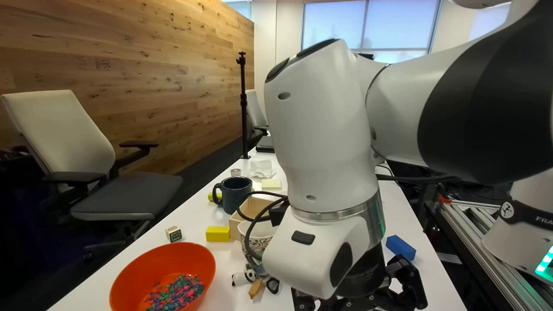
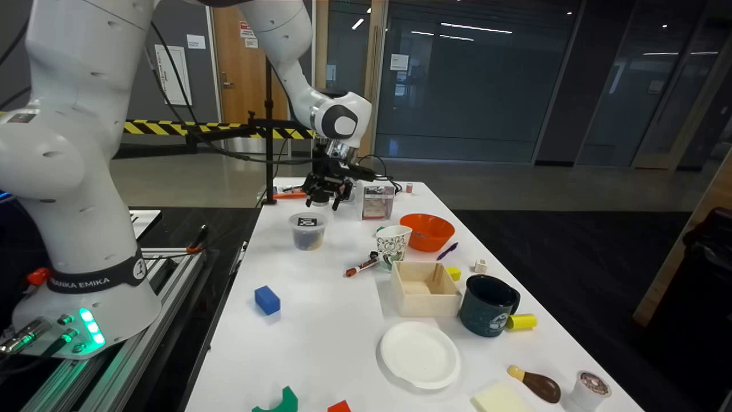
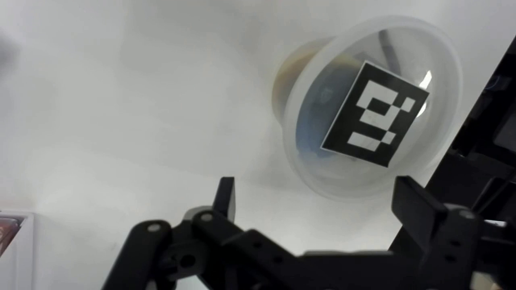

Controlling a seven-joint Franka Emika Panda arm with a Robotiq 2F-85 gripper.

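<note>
My gripper stands open over the white table, nothing between its fingers. Beyond the fingertips in the wrist view sits a round clear lidded tub [image 3: 309, 169] with a black-and-white square marker [image 3: 375, 113] on top and something bluish inside. The right finger [image 3: 418, 208] appears near the tub's rim, the left finger [image 3: 225, 198] over bare table. In exterior view 2 the gripper [image 2: 326, 205] hangs above and behind the tub [image 2: 308, 239]. The tub is hidden in exterior view 1, where the arm covers much of the table.
An orange bowl [image 2: 429, 233], patterned cup [image 2: 392, 241], wooden box [image 2: 425, 302], dark mug [image 2: 485, 312] and white plate [image 2: 420, 353] stand along one side. A blue block [image 2: 267, 300] lies near the opposite edge, with clear table around it. A clear box [image 2: 377, 205] stands near the gripper.
</note>
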